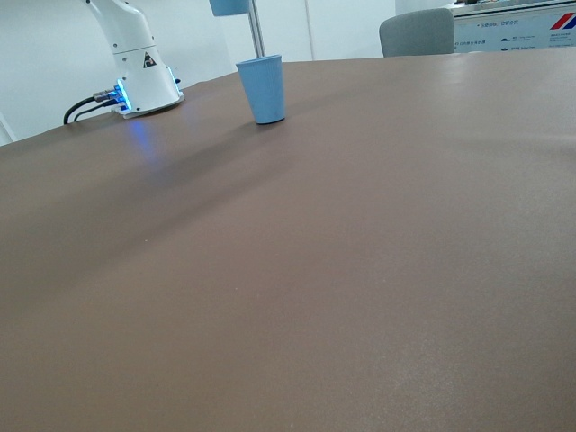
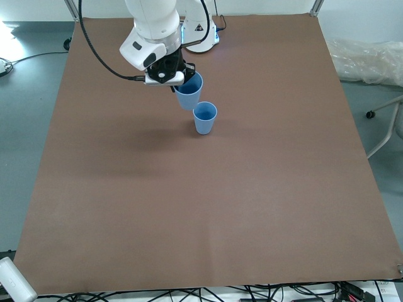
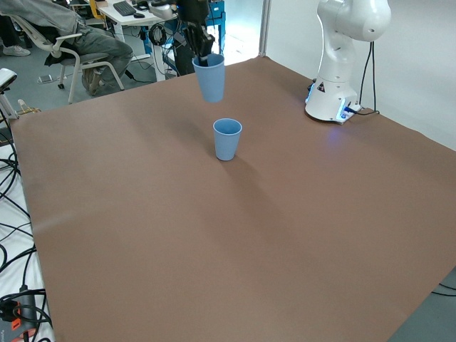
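Observation:
My gripper (image 2: 176, 78) holds a light blue cup (image 2: 187, 94) by its rim, raised above the table in the left view; in the right view that held cup (image 3: 209, 80) hangs behind and above a second blue cup. The second cup (image 2: 204, 119) stands upright on the brown table (image 2: 208, 207), just in front of the held one; it also shows in the top view (image 1: 263, 92), with the bottom of the held cup (image 1: 229, 5) at the upper edge.
The white robot base (image 3: 333, 100) stands at the table's edge with cables. The rest of the tabletop is clear. A chair and seated person are beyond the table; cables line one edge.

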